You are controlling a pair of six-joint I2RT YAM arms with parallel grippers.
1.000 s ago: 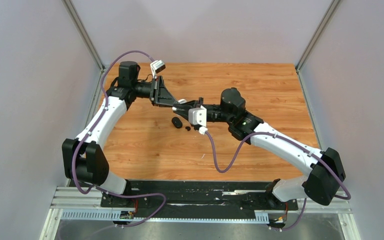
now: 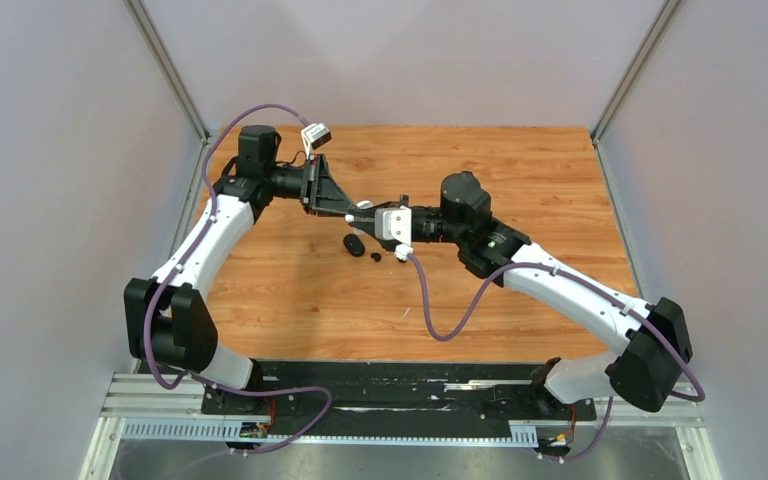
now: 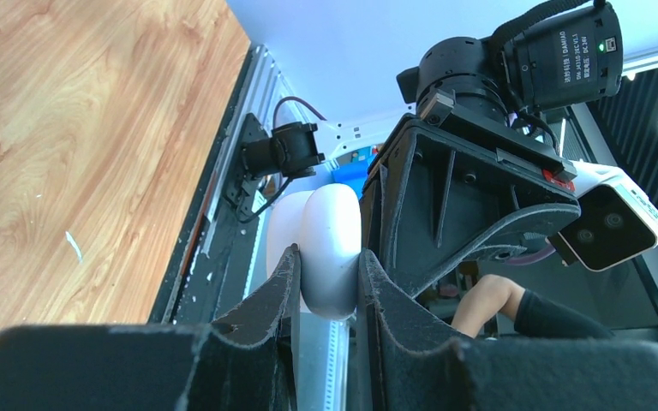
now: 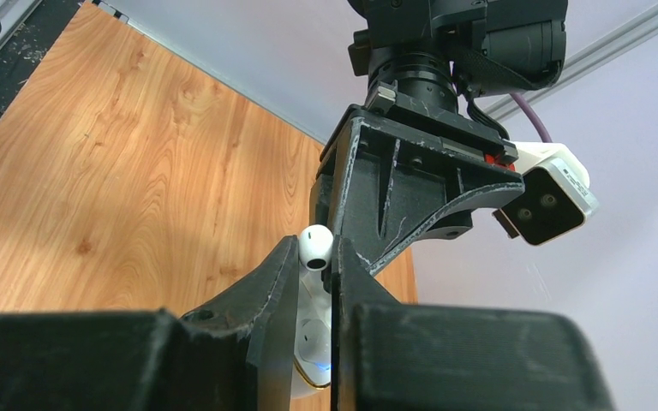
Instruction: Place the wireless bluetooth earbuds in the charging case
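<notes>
My left gripper is shut on the white charging case [image 3: 331, 244], which is held up above the table. A second white part shows behind it, perhaps the raised lid. In the right wrist view my right gripper is shut on a small white earbud [image 4: 314, 241], its dark oval spot facing the camera. Just beyond those fingers, the case [image 4: 314, 342] shows a gold-coloured line and a bluish glint, largely covered by the fingers. Both grippers meet closely in the top view. Whether the earbud touches the case or sits in a slot is hidden.
A black oval object [image 2: 354, 245] and a small dark piece [image 2: 376, 257] lie on the wooden table [image 2: 500, 320] beneath the grippers. A tiny pale scrap [image 3: 74, 246] also lies there. Elsewhere the tabletop is mostly clear.
Over the last second my right wrist has turned slightly and shifted a little toward the back of the table. The left arm has barely moved, and the objects lying on the table stay put.
</notes>
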